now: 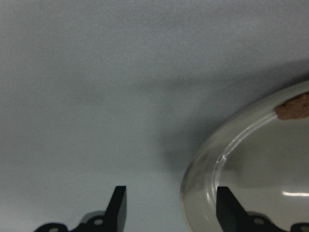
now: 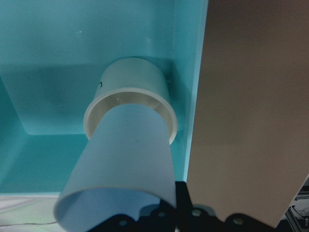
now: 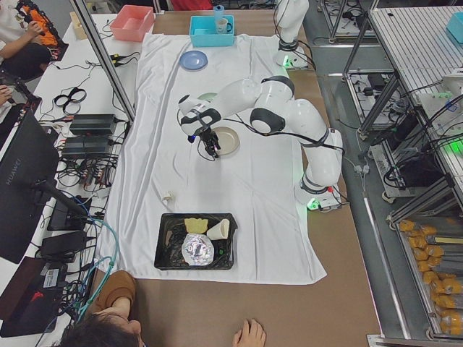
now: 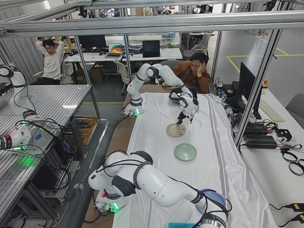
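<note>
My left gripper is open at the near rim of a beige plate (image 1: 256, 164), which has a brown piece (image 1: 292, 107) on its inner edge in the left wrist view. In the right wrist view, my right gripper is shut on a pale cup (image 2: 120, 154), held over a white cup (image 2: 130, 79) standing in a teal bin (image 2: 48, 101). A green plate (image 4: 185, 151) and a blue plate (image 3: 194, 61) lie farther along the white cloth.
A black tray (image 3: 171, 246) with a foil-covered item and other pieces sits at the near end of the cloth. A pink bin (image 3: 132, 22) stands on the side table. The middle cloth between tray and plates is mostly clear.
</note>
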